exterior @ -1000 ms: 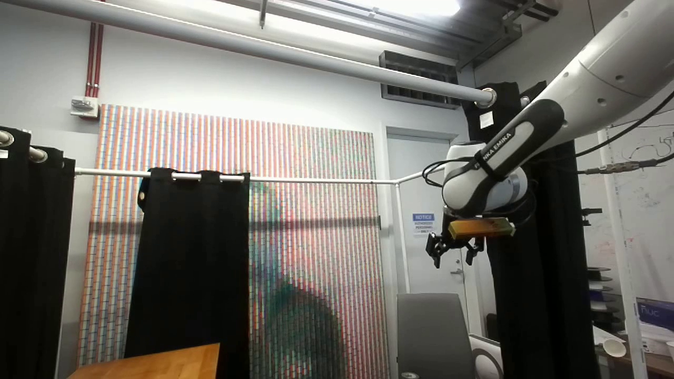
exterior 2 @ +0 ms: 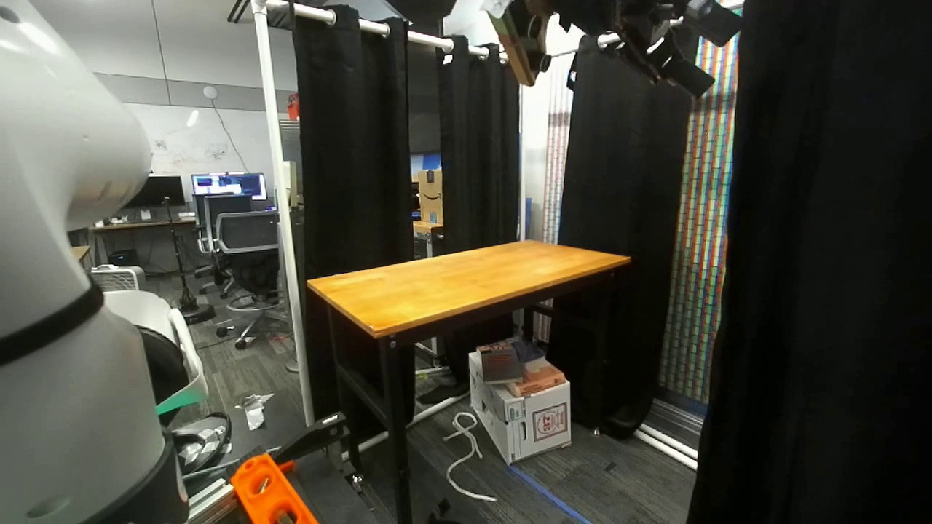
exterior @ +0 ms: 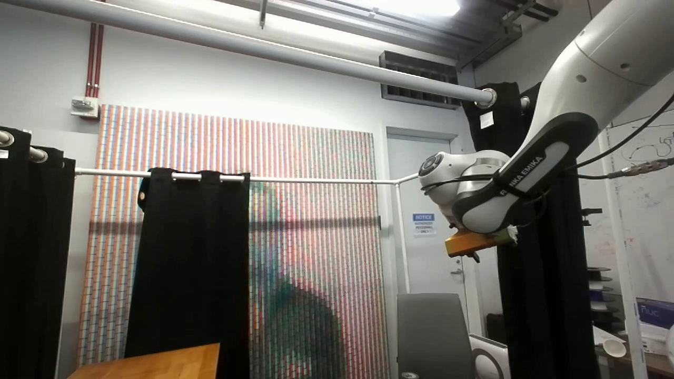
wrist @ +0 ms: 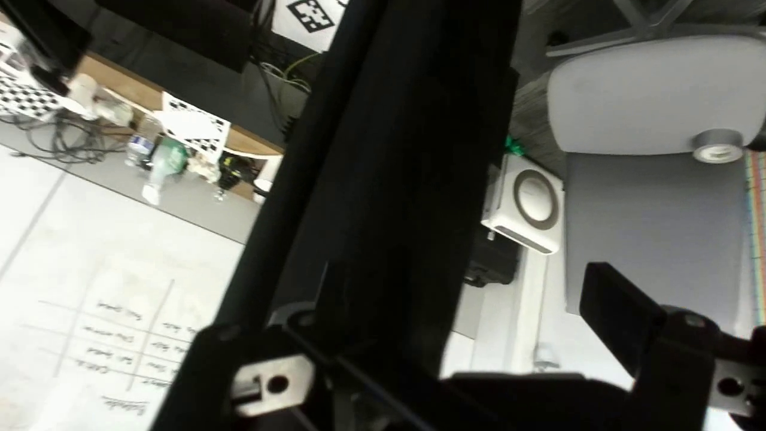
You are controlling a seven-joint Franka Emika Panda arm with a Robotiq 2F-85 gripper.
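Note:
My gripper stands open in the wrist view, its two black fingers wide apart with nothing held between them. The right finger (wrist: 621, 312) shows clearly, while the left one blends into the black curtain behind it. At the top of exterior view 2, the gripper (exterior 2: 705, 51) hangs high above the wooden table (exterior 2: 472, 278), whose top is bare. Exterior view 1 shows the wrist with its gold-coloured block (exterior: 475, 242); there the fingers are mostly hidden.
Black curtains (exterior 2: 354, 175) hang around the table. Beneath it stands a white box (exterior 2: 515, 428) with smaller boxes on top. A grey chair (exterior: 433, 335) is below the arm in exterior view 1. An orange clamp (exterior 2: 272, 493) lies near the robot's base.
The wrist has turned and tilted, so the fingers that hung in plain sight in exterior view 1 are now mostly hidden. The forearm's elbow-like bend has shifted right and down.

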